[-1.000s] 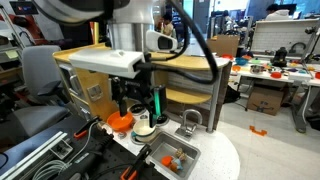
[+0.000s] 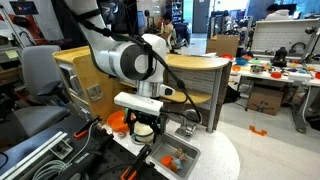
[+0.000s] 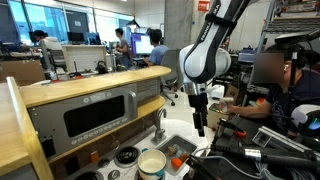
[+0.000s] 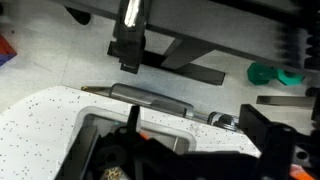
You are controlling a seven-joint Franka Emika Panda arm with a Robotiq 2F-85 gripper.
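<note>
My gripper is open, its two dark fingers wide apart in the wrist view and nothing held between them. Below and between them lies part of the metal sink [image 4: 88, 102], with a silver faucet [image 4: 160, 100] along its edge. In exterior view 1 the gripper [image 2: 143, 126] hangs in front of a pale pot [image 2: 143, 136], which it partly covers. Red-orange items [image 2: 176, 160] lie in the sink; exterior view 2 shows them too, right of the pot [image 3: 151, 163]. What they are is too small to tell.
An orange bowl [image 2: 118, 121] is left of the pot. The wooden shelf unit [image 2: 195, 62] stands behind the sink, with a silver oven [image 3: 95, 115] in it. White worktop [image 2: 220, 155] right of the sink is clear. Something green [image 4: 262, 75] shows beyond the faucet.
The arm has moved away from the exterior view 1 camera, toward the shelf unit, and looks smaller there. A green patch beside the gripper one second ago no longer shows. Sink items look unmoved.
</note>
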